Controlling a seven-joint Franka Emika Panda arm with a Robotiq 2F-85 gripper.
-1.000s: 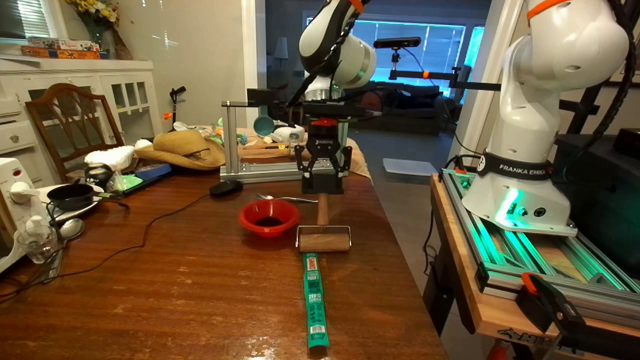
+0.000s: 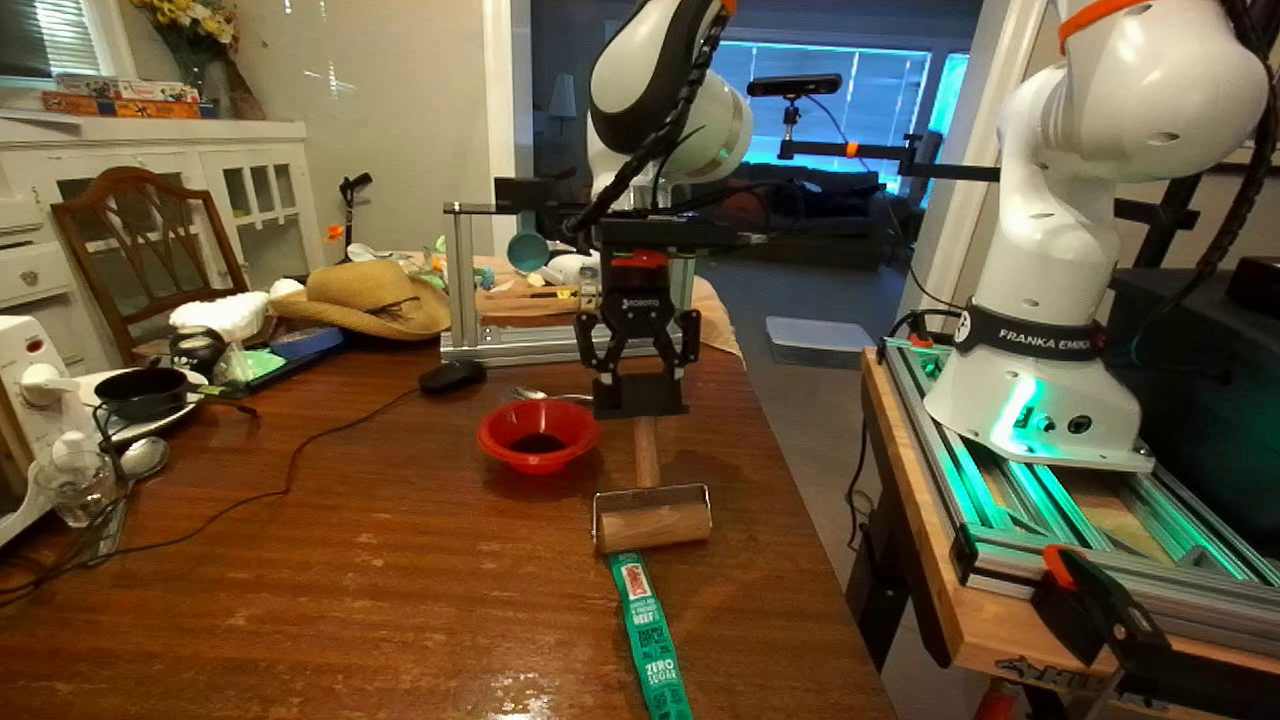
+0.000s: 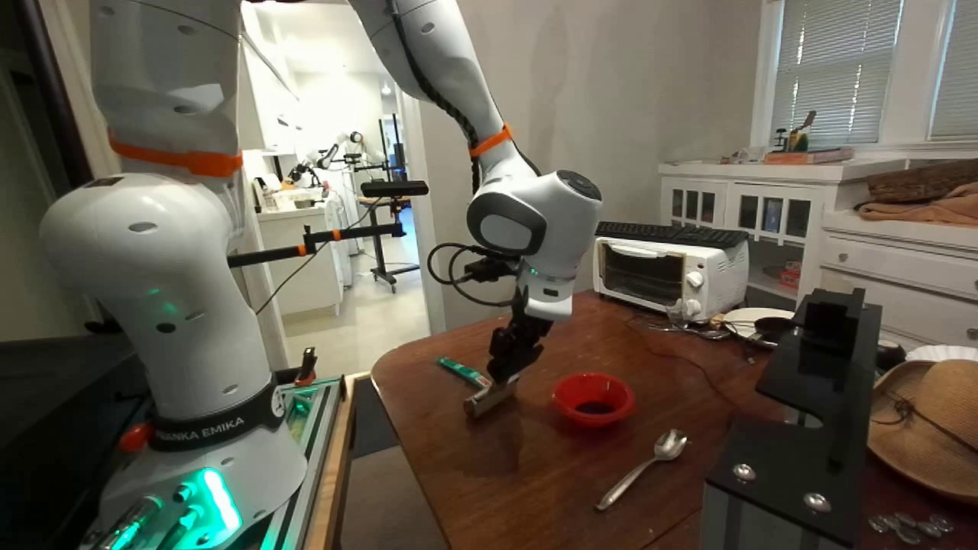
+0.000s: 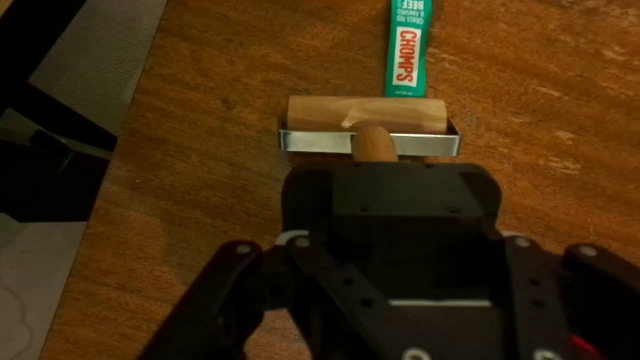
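Note:
My gripper is shut on the wooden handle of a small roller, whose handle end is hidden by the black fingers. The roller's wooden cylinder sits in a metal frame and appears to rest on the table. A green Chomps beef stick packet lies flat on the table, its near end right up against the cylinder. In exterior view 2 the packet is just behind the roller. Whether the cylinder covers any of the packet I cannot tell.
A red bowl with something dark inside stands close beside the gripper. A spoon lies past the bowl. The table's edge runs near the roller. A black stand and a toaster oven occupy other parts.
My gripper and the roller have moved toward exterior view 1's camera.

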